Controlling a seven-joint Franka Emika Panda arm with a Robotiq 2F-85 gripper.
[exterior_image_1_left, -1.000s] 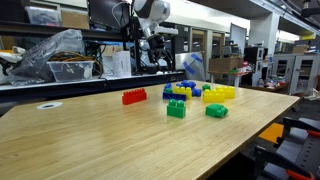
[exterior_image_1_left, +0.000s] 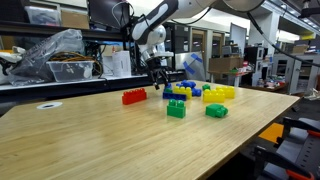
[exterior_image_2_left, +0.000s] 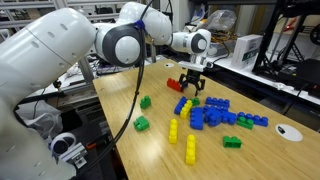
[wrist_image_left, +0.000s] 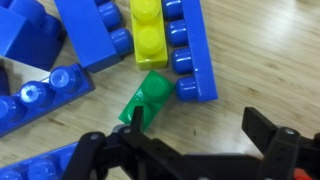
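My gripper is open, with nothing between its fingers. Just ahead of the gap, nearer the left finger (wrist_image_left: 88, 152), a green brick (wrist_image_left: 148, 97) lies on the table. It touches or nearly touches a yellow brick (wrist_image_left: 149, 35) and a long blue brick (wrist_image_left: 193, 50) in the wrist view. In exterior view 2 the gripper (exterior_image_2_left: 193, 87) hangs low over the table, behind the blue and yellow cluster. A red brick (exterior_image_1_left: 134, 96) sits to its left in exterior view 1.
Several blue bricks (exterior_image_2_left: 236, 117) crowd close by. Yellow bricks (exterior_image_2_left: 191, 149) and green bricks (exterior_image_2_left: 232, 142) lie scattered around them. In exterior view 1, the table's left side (exterior_image_1_left: 60, 130) is bare apart from a white ring (exterior_image_1_left: 49, 105).
Over the last second the arm has come down toward the table, shifting slightly left in exterior view 1. The bricks have stayed where they were.
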